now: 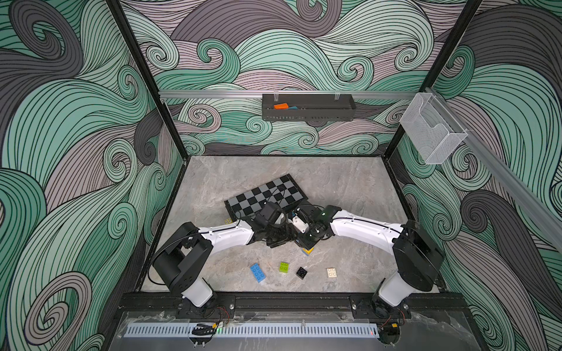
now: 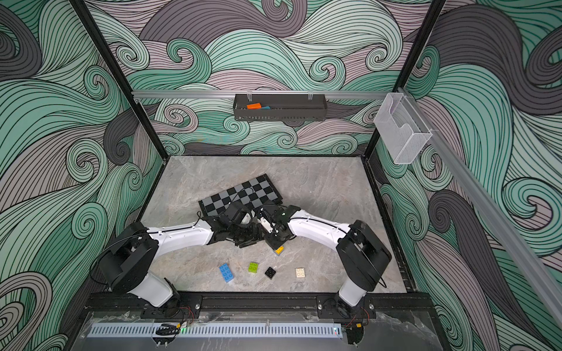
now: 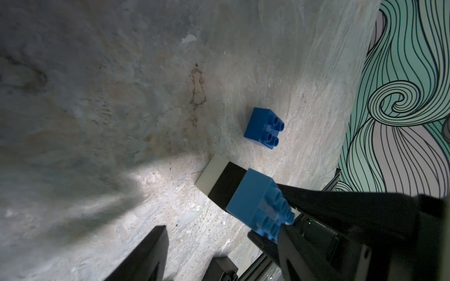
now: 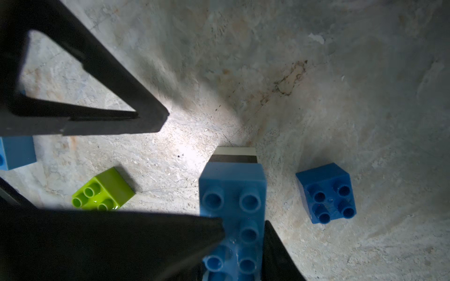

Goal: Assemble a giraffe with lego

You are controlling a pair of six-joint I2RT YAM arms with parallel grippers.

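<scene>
A stack of a light blue studded brick (image 3: 257, 201), a black brick (image 3: 227, 184) and a white brick (image 3: 212, 173) is held above the table in the left wrist view. My right gripper is shut on the blue brick. One finger of my part-open left gripper comes close to the blue brick's near edge; contact cannot be told. Nothing sits between the left fingers. In the right wrist view, a dark blue brick (image 4: 326, 193) rests right of the stack, and a green brick (image 4: 104, 189) lies left of it.
Along the front lie a long blue brick (image 1: 257, 272), a black brick (image 1: 301, 272) and a white brick (image 1: 332, 272). Something yellow (image 1: 308, 250) is partly hidden beneath the right arm. A checkered board (image 1: 266, 196) lies behind the grippers. The table's far right is clear.
</scene>
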